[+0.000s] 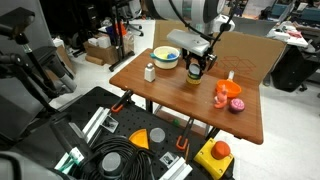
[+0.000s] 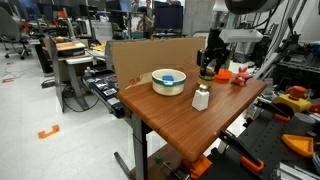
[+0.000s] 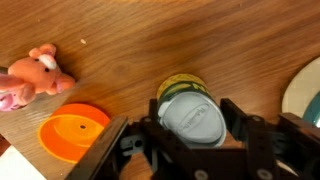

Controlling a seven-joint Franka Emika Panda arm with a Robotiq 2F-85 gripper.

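A can with a yellow-and-green label (image 3: 182, 84) and a pale round top (image 3: 194, 118) is between the fingers of my gripper, which is shut on it. Dark fingers flank the pale top on both sides in the wrist view. From the first exterior view, the can (image 1: 194, 73) appears upright at the middle of the brown table, with the gripper (image 1: 196, 65) at its upper part. The second exterior view shows the can (image 2: 207, 73) partly covered by the gripper. Whether its base touches the wood is hard to tell.
Left of the can stand a white bowl (image 1: 166, 58) holding a blue item and a white bottle (image 1: 149, 73). To its right are an orange bowl (image 1: 230, 87), a pinkish plush toy (image 1: 220, 98) and a reddish round item (image 1: 237, 104). Bare wood (image 1: 185, 97) lies in front.
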